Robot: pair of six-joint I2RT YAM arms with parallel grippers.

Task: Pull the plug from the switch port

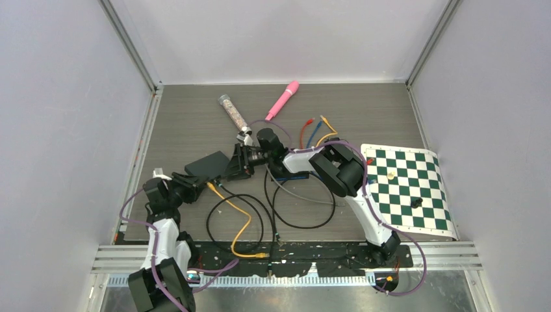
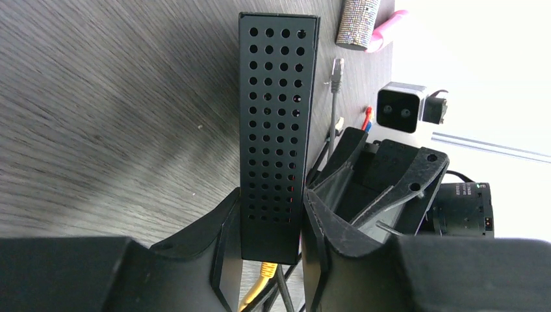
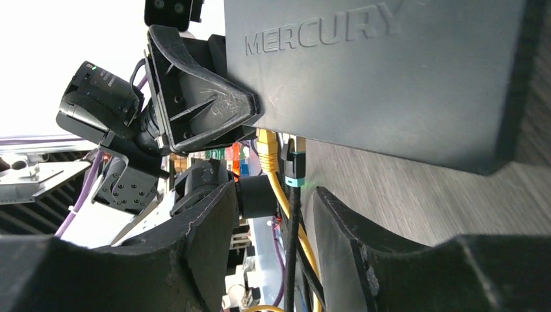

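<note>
The dark switch box [image 1: 205, 162], marked MERCURY, is held off the table by my left gripper, which is shut on its end in the left wrist view. A yellow plug [image 3: 266, 149] and a black cable's plug [image 3: 295, 162] sit at the box's lower edge. My right gripper is open, its fingertips below the box and either side of the cables, apparently with nothing gripped. In the top view it hangs just right of the box [image 2: 276, 117].
A pink wand [image 1: 281, 101] and a glitter tube [image 1: 234, 114] lie behind. Loops of black and yellow cable [image 1: 243, 227] cover the front middle. A checkered board [image 1: 406, 195] lies at the right.
</note>
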